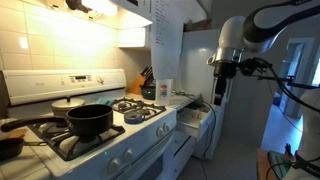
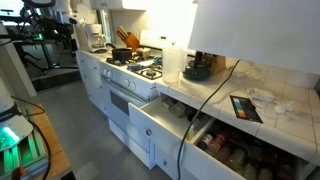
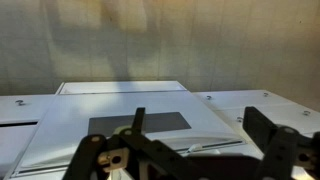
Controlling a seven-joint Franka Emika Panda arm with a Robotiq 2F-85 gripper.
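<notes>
My gripper is open in the wrist view, with a wide empty gap between its dark fingers. Exterior view 1 has the gripper [image 1: 221, 92] at the right, hanging in mid-air away from the stove. At the left of exterior view 2 is the arm [image 2: 52, 35]. A white stove [image 1: 100, 82] carries a black pot [image 1: 90, 121] and a lidded pot [image 1: 68, 103]. In the wrist view, the oven front with its grey window [image 3: 160, 123] lies beyond the fingers, apart from them.
Beyond the stove, a drawer [image 2: 168, 122] stands pulled out, and a lower drawer [image 2: 238, 155] full of jars is open too. A crumpled white cloth or bag and a coloured card [image 2: 245, 107] rest on the counter. Grey floor [image 2: 105, 130] lies clear before the cabinets.
</notes>
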